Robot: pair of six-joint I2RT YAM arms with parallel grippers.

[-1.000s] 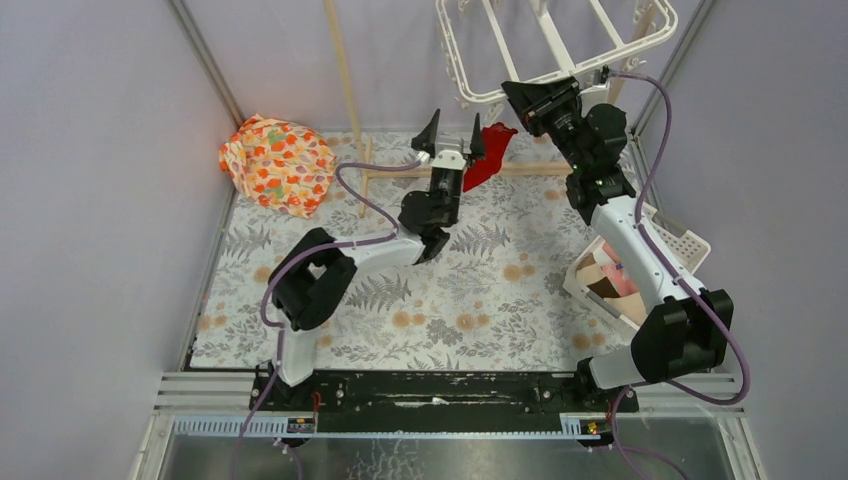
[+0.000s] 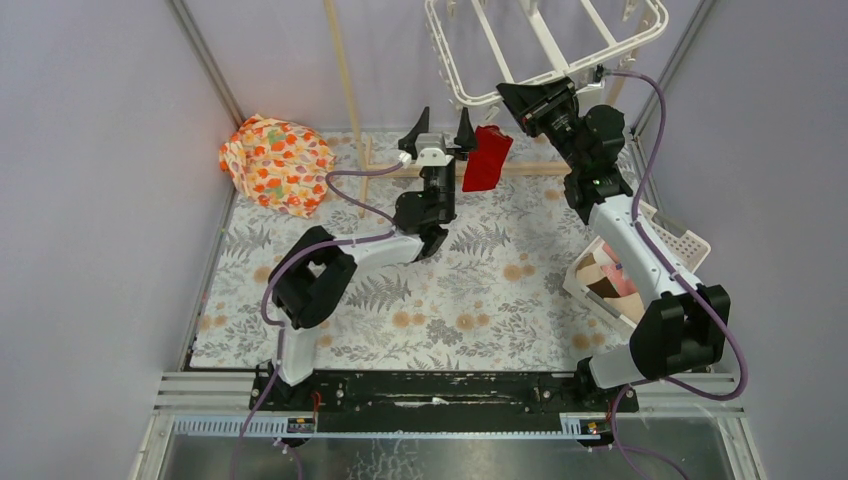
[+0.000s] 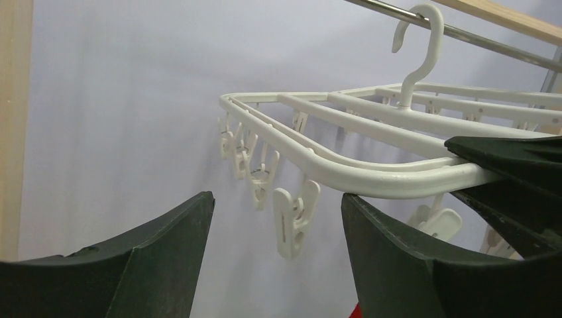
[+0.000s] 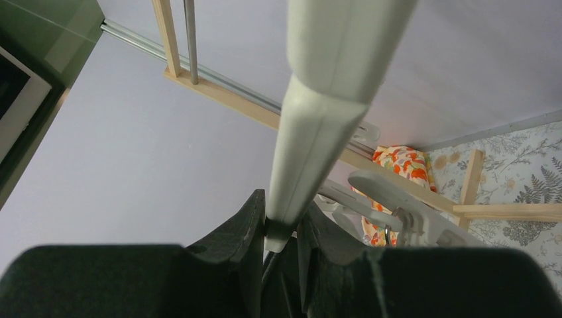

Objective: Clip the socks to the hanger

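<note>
The white hanger point(image 2: 449, 60) with dangling clips hangs from a rail at the top. My right gripper point(image 2: 518, 100) is shut on its frame, seen as a white bar point(image 4: 318, 119) in the right wrist view. My left gripper point(image 2: 436, 130) stands open below and left of the hanger, nothing between its fingertips; in the left wrist view a clip point(image 3: 288, 222) hangs just beyond them. A red sock point(image 2: 485, 158) hangs below the hanger, mostly hidden in the left wrist view.
A basket point(image 2: 690, 240) with socks sits at the right. An orange patterned cloth point(image 2: 275, 160) lies at the back left. Wooden bars point(image 2: 345, 70) stand at the back. The front middle of the floor is clear.
The hanger and my right gripper have shifted slightly left. My left gripper has also moved a little to the left.
</note>
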